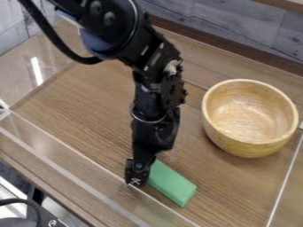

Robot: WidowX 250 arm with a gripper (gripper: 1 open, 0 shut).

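Note:
My black gripper [147, 170] reaches down to the wooden table with its fingers low at the upper-left end of a green rectangular block [172, 184]. The fingers look spread; the body of the gripper hides part of that end of the block, so contact cannot be told.
A light wooden bowl [249, 115] sits to the right, behind the block. The table's left and middle back are clear. A grey wall runs along the back, and a black cable lies at the lower left corner.

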